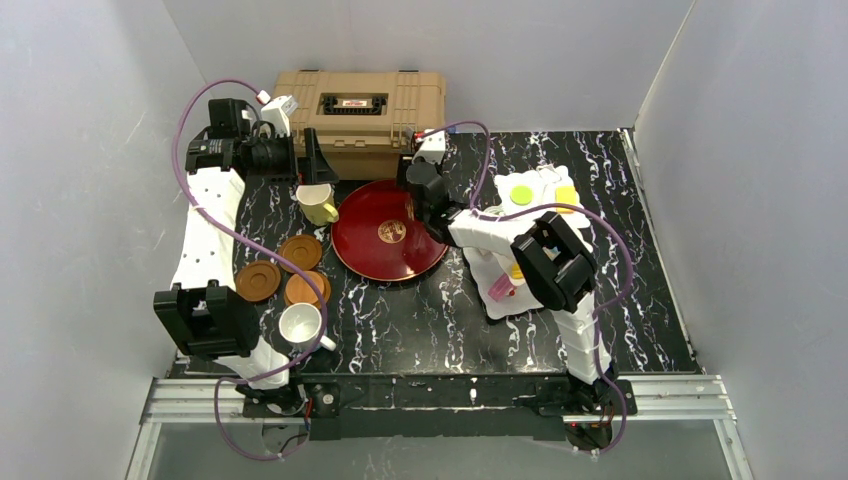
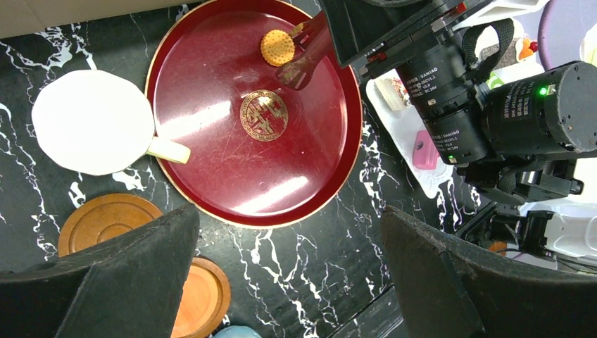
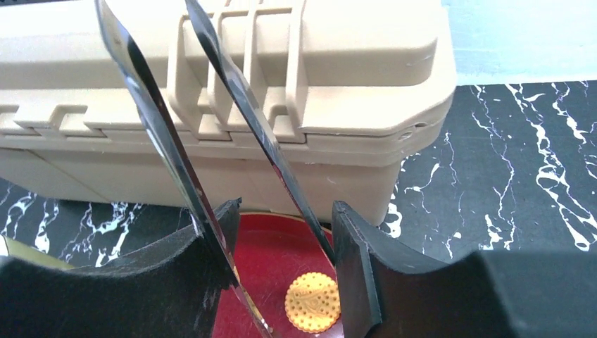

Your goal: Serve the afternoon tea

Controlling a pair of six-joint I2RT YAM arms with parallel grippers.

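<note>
The round red tray lies at the table's middle. On its far part rests a round yellow biscuit, also seen in the right wrist view. My right gripper is low over the tray's far right side, open, with two thin shiny strips crossing the view at its fingers. The biscuit lies beside the strips' reddish ends. Open and empty, my left gripper hangs above the yellow-handled mug. A white cup stands near the front left.
A tan case closes off the back. Several brown coasters lie left of the tray. At right, a white tray carries food and containers, partly under my right arm. Front-middle table space is clear.
</note>
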